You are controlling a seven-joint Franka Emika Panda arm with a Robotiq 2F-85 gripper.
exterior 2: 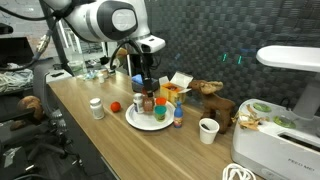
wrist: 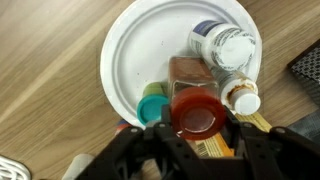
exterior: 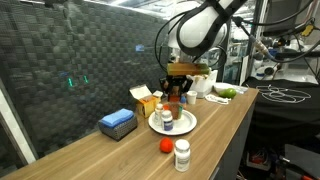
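Note:
A brown bottle with an orange-red cap (wrist: 197, 113) is gripped by its top in my gripper (exterior: 176, 93), which is shut on it. In exterior view 1 the bottle (exterior: 175, 107) stands upright over the white plate (exterior: 156, 124); whether its base touches the plate I cannot tell. White-capped bottles (wrist: 228, 46) sit on the plate close beside it. A teal cup (wrist: 151, 106) is on its other side in the wrist view. The fingers partly hide the cap in the exterior views.
An open yellow box (exterior: 145, 101) and a dark grey basket with a blue pad on top stand behind the plate. A red ball-like item (exterior: 166, 145) and a white bottle (exterior: 182, 155) are in front. In exterior view 2, a blue bottle (exterior 2: 178, 115) and white cup (exterior 2: 208, 130) stand beside the plate.

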